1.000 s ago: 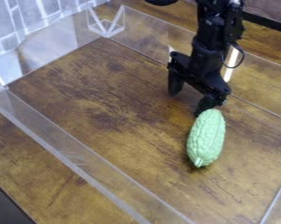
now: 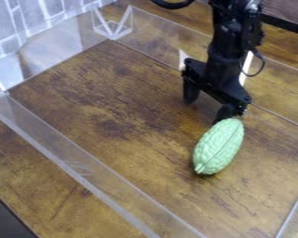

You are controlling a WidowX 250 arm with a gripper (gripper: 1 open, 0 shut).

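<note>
The black robot arm (image 2: 228, 56) reaches down from the top right. Its gripper (image 2: 207, 104) is low over the wooden board, with two dark fingers spread apart, one toward the left and one just above the green vegetable. A pale green, ridged vegetable (image 2: 218, 146), like a toy bitter melon or corn, lies on the board just in front of the gripper, tilted toward the upper right. Whether the near fingertip touches it is hard to tell.
Clear plastic walls (image 2: 64, 163) border the wooden board (image 2: 101, 112). A white object behind the arm is mostly hidden. The middle and left of the board are clear.
The green vegetable has tilted, its upper end shifting toward the right over the last second. The gripper has moved slightly, staying just behind it.
</note>
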